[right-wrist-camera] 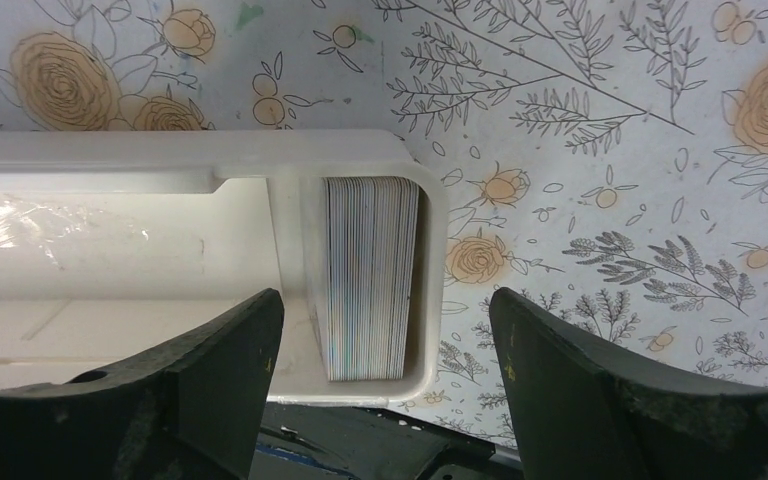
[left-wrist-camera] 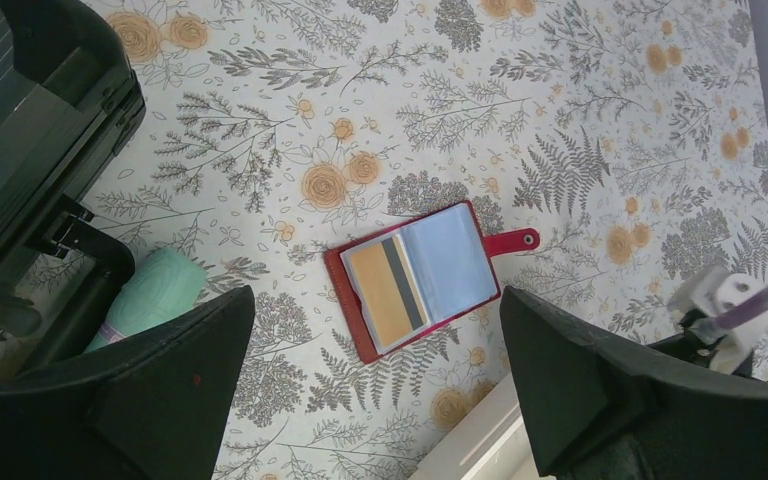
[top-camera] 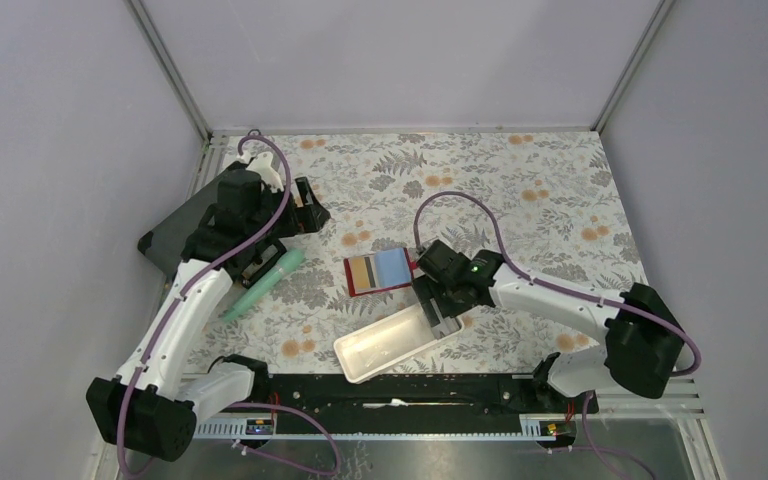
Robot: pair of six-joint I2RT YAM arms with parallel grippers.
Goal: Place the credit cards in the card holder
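Observation:
A red card holder [left-wrist-camera: 350, 300] lies open and flat at the middle of the table, with a strap tab at its right; a tan and a blue panel show inside. To its front right is a long white box [top-camera: 372, 357]. In the right wrist view, a tight stack of cards [right-wrist-camera: 372, 280] stands on edge in the box's right end. Over that end, my right gripper is open, its fingers apart on both sides of the stack and nothing held. Up at the table's left, my left gripper stands open and empty, above the tabletop.
A dark grey case [top-camera: 182, 222] rests at the back left, behind the left arm. A green roll [top-camera: 263, 286] lies beside it. The right and back of the patterned tabletop [top-camera: 540, 200] are otherwise clear.

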